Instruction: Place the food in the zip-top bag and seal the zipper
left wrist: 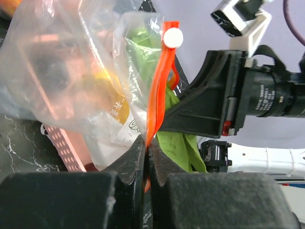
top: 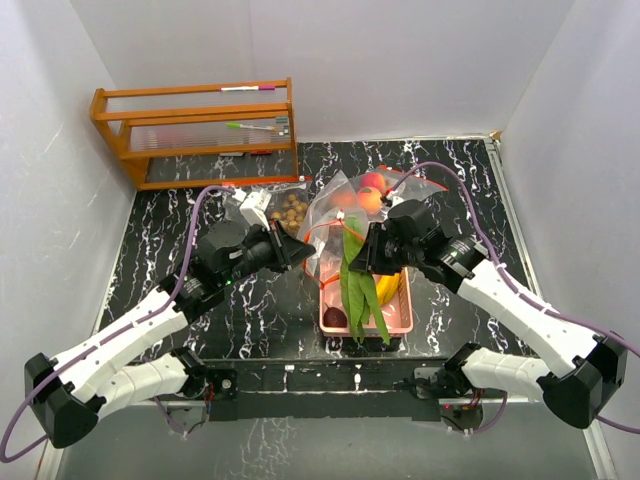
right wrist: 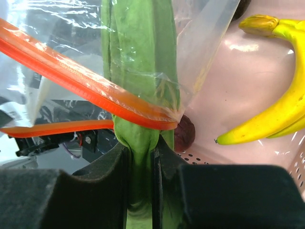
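Observation:
The zip bag [top: 330,215] with orange zipper [left wrist: 159,90] is held up between both grippers. My left gripper is shut on the zipper edge. My right gripper is shut on long green leaves [right wrist: 138,47], which lie partly inside the bag's mouth and hang down over a pink basket [right wrist: 243,76]. A yellow banana [right wrist: 281,114] and a dark round item [top: 335,318], perhaps an avocado, are in the basket.
A bag with red-orange fruit [top: 370,200] and a bag with small brown pieces [top: 291,210] lie behind the basket. A wooden rack [top: 200,114] stands at the back left. The side countertop is clear.

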